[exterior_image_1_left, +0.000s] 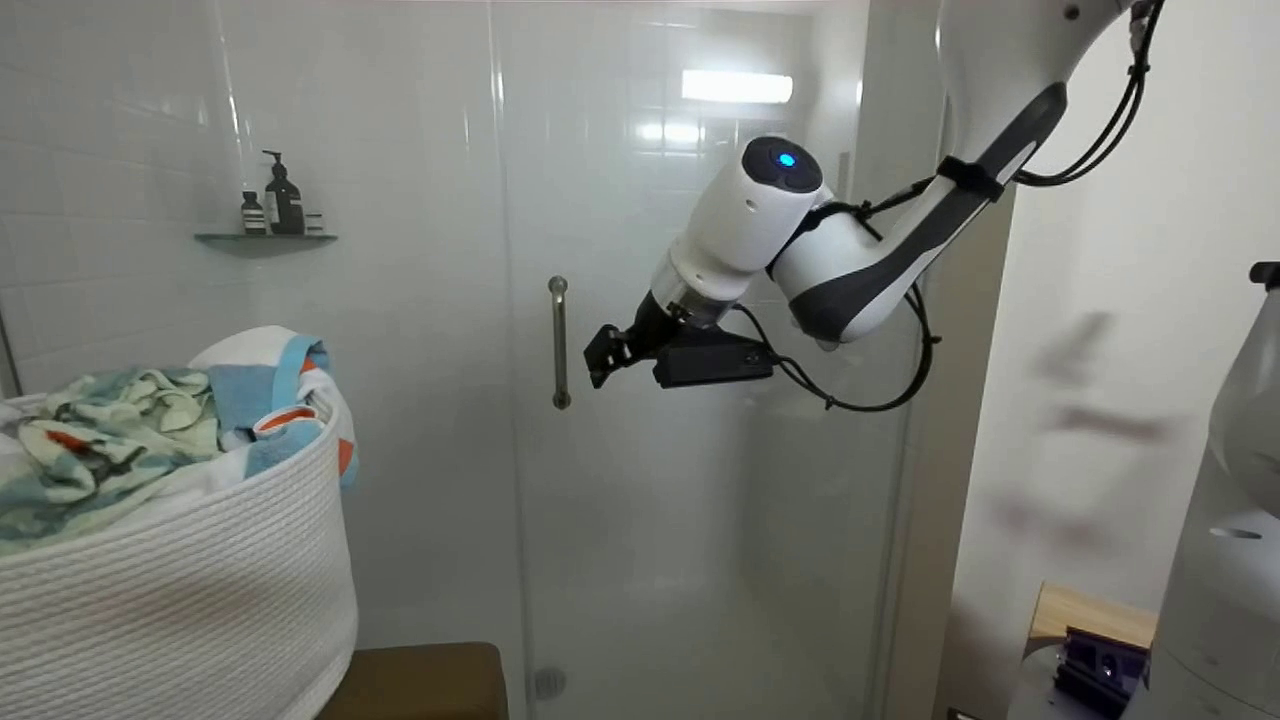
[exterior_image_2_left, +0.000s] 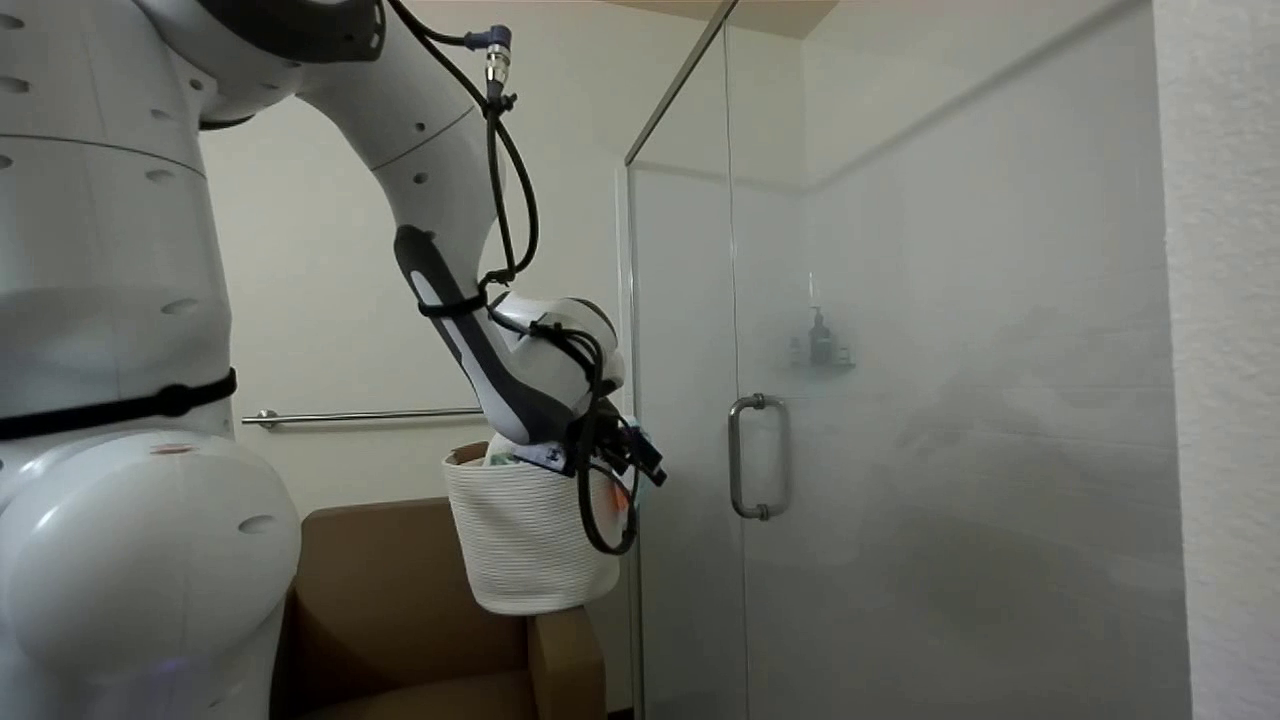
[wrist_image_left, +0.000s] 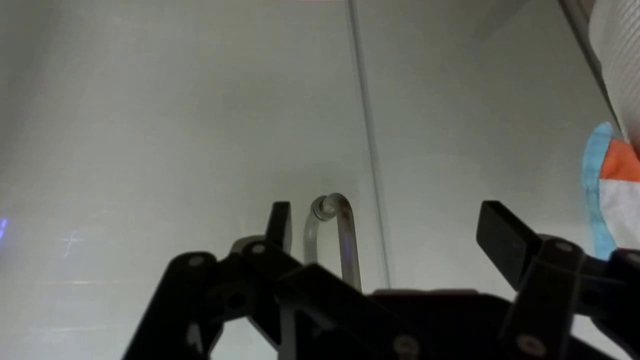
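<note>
A vertical metal handle (exterior_image_1_left: 559, 343) is fixed to the glass shower door (exterior_image_1_left: 696, 516), which stands closed. My gripper (exterior_image_1_left: 596, 360) is to the right of the handle in exterior view 1, at about the height of its lower half, and apart from it in exterior view 2. In the wrist view the black fingers (wrist_image_left: 277, 227) stand wide apart, with nothing gripped. The bent bottom of the handle (wrist_image_left: 348, 240) shows beyond them, closer to the left finger; its upper part is hidden by my gripper.
A white woven basket (exterior_image_1_left: 228, 576) full of towels stands at the left on a brown chair (exterior_image_2_left: 396, 588). Inside the shower, a corner shelf (exterior_image_1_left: 266, 236) carries several bottles. A towel bar (exterior_image_2_left: 372, 416) runs along the wall. My arm takes up the air in front of the door's right half.
</note>
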